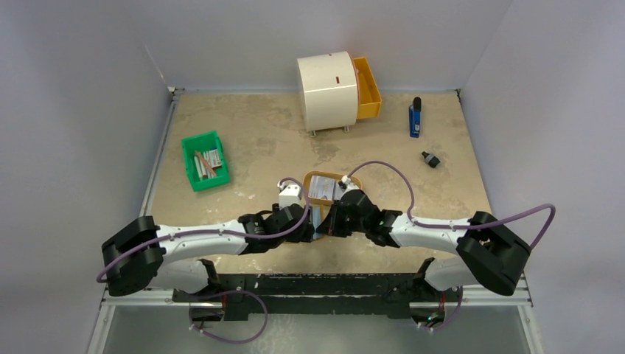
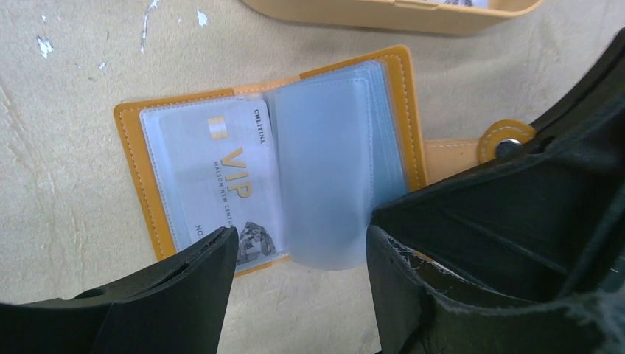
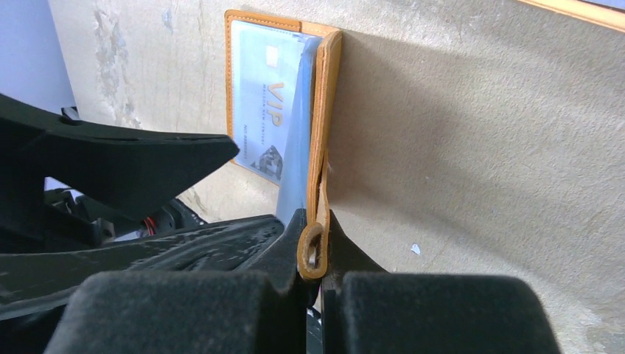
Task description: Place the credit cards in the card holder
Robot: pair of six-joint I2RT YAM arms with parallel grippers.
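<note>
The tan card holder lies opened out on the table below my grippers, a white VIP card in one side and clear blue sleeves in the other, also seen edge-on in the right wrist view. My left gripper hangs open over it, fingers apart. My right gripper is shut on the holder's tan edge by the strap, the sleeve side raised. In the top view both grippers hide most of the holder.
A tan tray [image 1: 322,189] with cards sits just behind. A green basket [image 1: 223,174] is at the left, a white drum [image 1: 324,96] with a yellow bin at the back, a blue tool [image 1: 415,122] and dark plug [image 1: 430,159] at right. Open table surrounds them.
</note>
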